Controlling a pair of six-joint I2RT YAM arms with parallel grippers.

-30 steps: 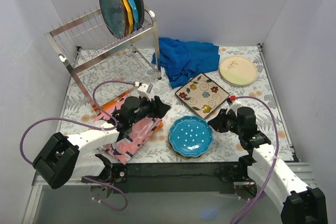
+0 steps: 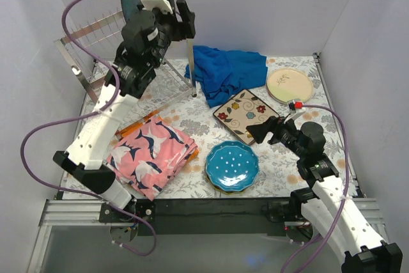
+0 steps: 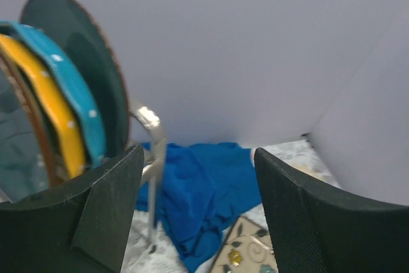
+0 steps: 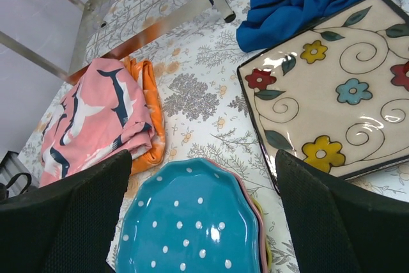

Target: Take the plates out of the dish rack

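Several plates stand upright in the metal dish rack (image 2: 96,27). In the left wrist view a dark plate (image 3: 77,30), a blue plate (image 3: 73,84) and a yellow plate (image 3: 48,97) lean side by side, left of my gripper's gap. My left gripper is open with nothing between its fingers; in the top view the left gripper (image 2: 186,20) is raised by the rack's right end and its arm hides most of the plates. My right gripper (image 2: 259,131) hangs open and empty over the edge of the flowered rectangular plate (image 2: 246,112). A blue dotted plate (image 2: 231,165) lies stacked on others near the front.
A blue cloth (image 2: 223,71) is bunched beside the rack's right leg. A pink cloth (image 2: 153,155) lies folded over an orange one at the front left. A round cream plate (image 2: 289,85) rests at the back right.
My left arm has risen and swung up and back from above the pink cloth to the rack's plates. The right gripper has opened and shifted slightly back and left.
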